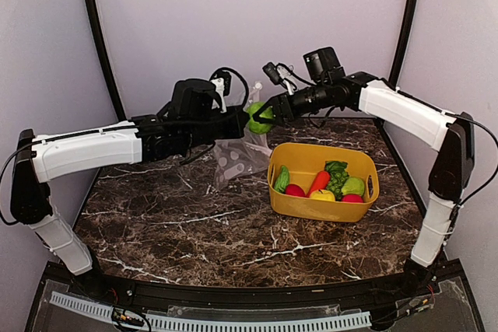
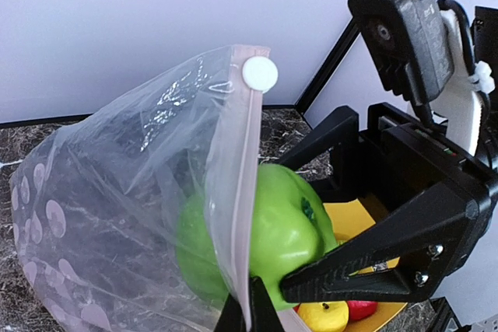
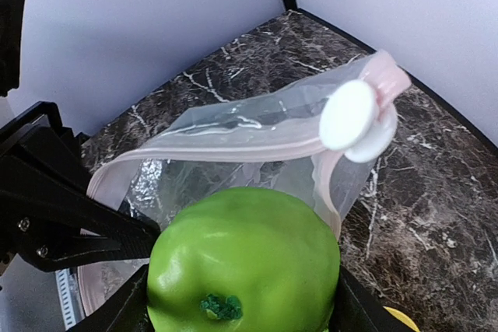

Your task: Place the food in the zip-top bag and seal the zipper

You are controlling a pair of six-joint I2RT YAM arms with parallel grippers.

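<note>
A clear zip bag (image 2: 109, 192) hangs from my left gripper, which is shut on its zipper edge at the bottom of the left wrist view. My right gripper (image 1: 272, 110) holds a green pepper (image 3: 241, 262) between its fingers, in the mouth of the bag. In the left wrist view the pepper (image 2: 288, 231) is partly behind the clear plastic; in the right wrist view the bag's rim arches above it, with white slider tabs (image 3: 350, 118).
A yellow bin (image 1: 299, 207) stands on the marble table at the right, holding a cucumber, carrot, leafy greens and several round fruits. The front and left of the table (image 1: 179, 231) are clear. Walls close off the back and sides.
</note>
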